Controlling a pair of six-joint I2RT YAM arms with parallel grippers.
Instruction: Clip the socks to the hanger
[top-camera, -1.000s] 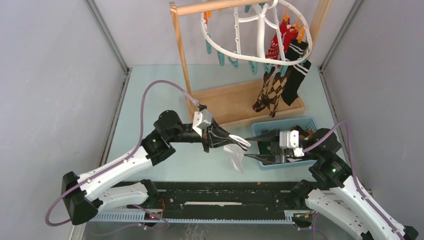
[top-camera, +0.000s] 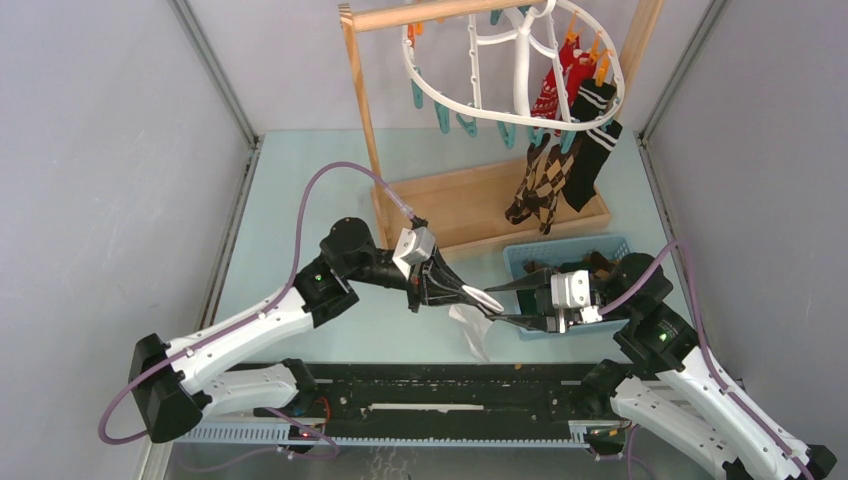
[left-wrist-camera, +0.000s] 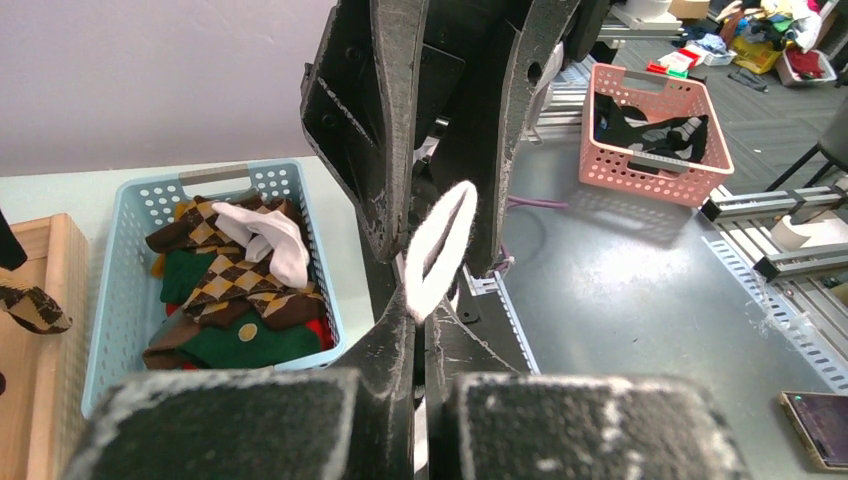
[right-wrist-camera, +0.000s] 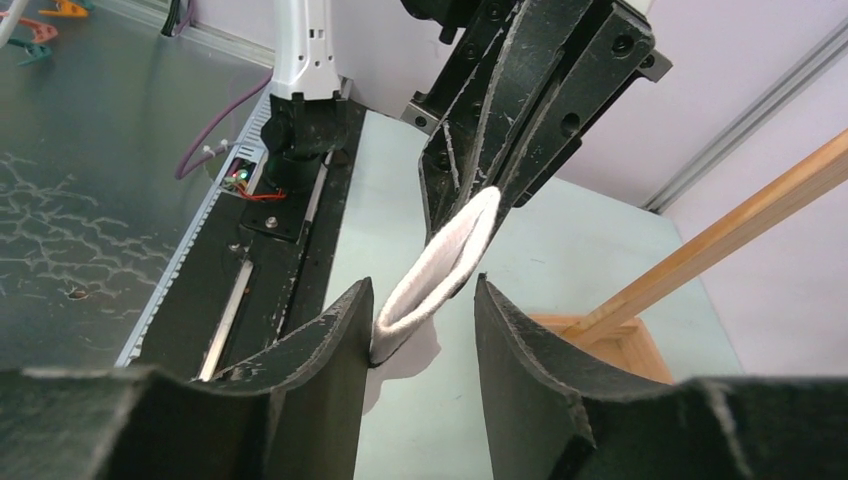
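Observation:
A white sock (top-camera: 484, 298) hangs from my left gripper, which is shut on its thin cuff. The cuff (left-wrist-camera: 445, 245) stands out past the left fingertips as a narrow loop, while the rest of the sock (top-camera: 474, 330) dangles below. Facing it, my right gripper is part open, one finger on either side of the loop. In the right wrist view, the cuff's near end lies against or just in front of the left-hand finger (right-wrist-camera: 335, 360); a gap shows to the other. The white hanger (top-camera: 470, 112) with teal clips is overhead.
Red, black and brown argyle socks (top-camera: 545, 180) hang at the hanger's right side. Below are a wooden tray (top-camera: 470, 195) and a blue basket (left-wrist-camera: 110, 290) holding more socks. The table's left part is clear.
My left gripper has moved slightly right, bringing the sock's cuff between the right gripper's fingers. The right fingers have come somewhat closer together.

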